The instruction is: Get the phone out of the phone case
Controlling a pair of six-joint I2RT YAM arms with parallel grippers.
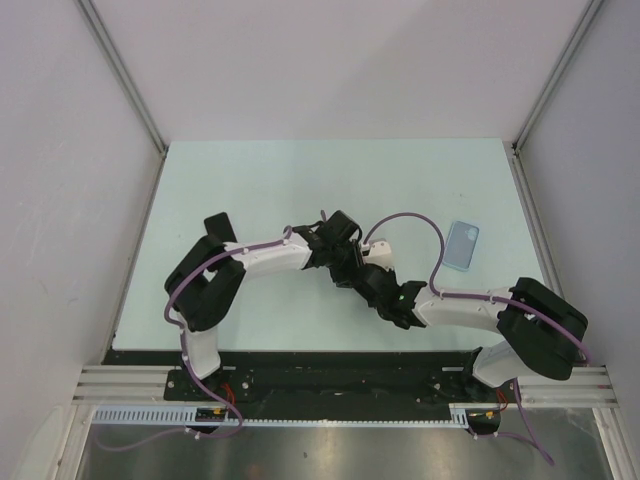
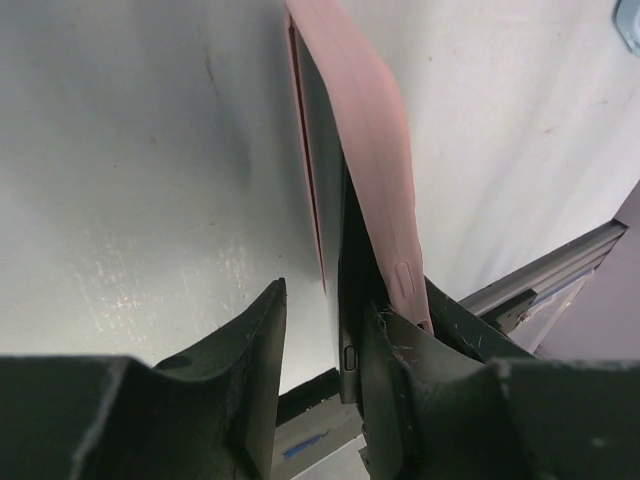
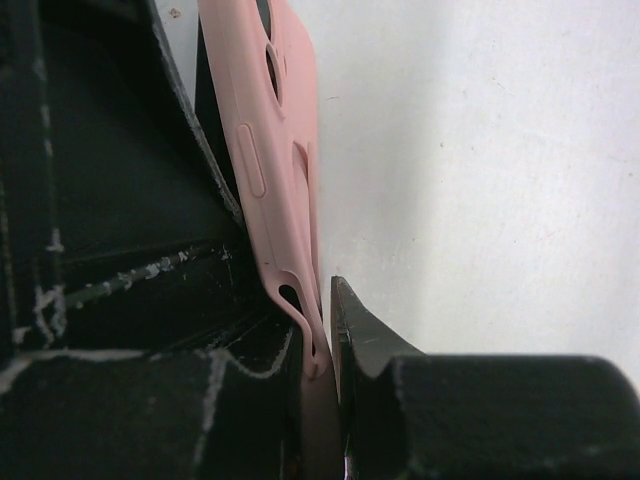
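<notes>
A pink phone case stands on edge, with its thin rim and camera openings showing in the right wrist view. My right gripper is shut on the lower end of the case (image 3: 290,200). A dark strip, seemingly the phone (image 3: 208,105), runs along the case's left side. My left gripper is part open at the case's near end. Its right finger (image 2: 380,340) lies by the dark edge of the phone (image 2: 353,260), while the left finger stands apart from it. From above, both grippers meet at mid-table and hide most of the case.
A black phone-like slab (image 1: 220,226) lies at the table's left, partly behind my left arm. At the right lies a pale blue case (image 1: 461,245). The back of the table is clear.
</notes>
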